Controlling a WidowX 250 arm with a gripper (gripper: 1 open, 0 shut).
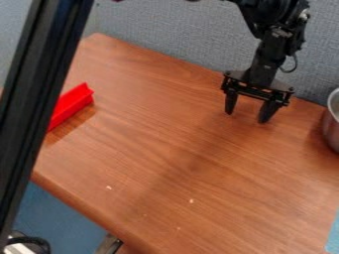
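Note:
My black gripper (249, 105) hangs low over the wooden table (172, 179) at the back right, its two fingers apart and nothing visible between them. A red object (69, 104), long and bright, lies at the left of the table, partly hidden behind a black frame post.
A metal pot or bowl (331, 124) is cut off at the right edge, near the gripper. The black post (34, 89) crosses the left foreground. Most of the table's middle and front is bare. A grey padded wall runs along the back.

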